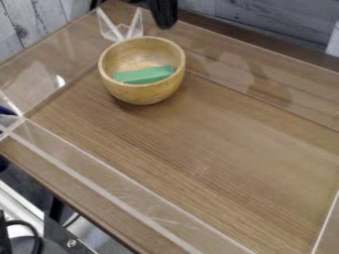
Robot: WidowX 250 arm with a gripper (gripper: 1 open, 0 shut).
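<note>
A wooden bowl (141, 93) sits on the table toward the back left, with a green oblong object (143, 75) lying inside it. The dark gripper (165, 22) is at the top edge of the camera view, above and behind the bowl, mostly out of frame; its fingers are too dark and cropped to tell whether they are open or shut.
A clear angular plastic piece (119, 28) stands behind the bowl. The wooden table (212, 159) is bare to the right and front. Clear strips run along its left and front edges; a pale wall lies beyond at the back right.
</note>
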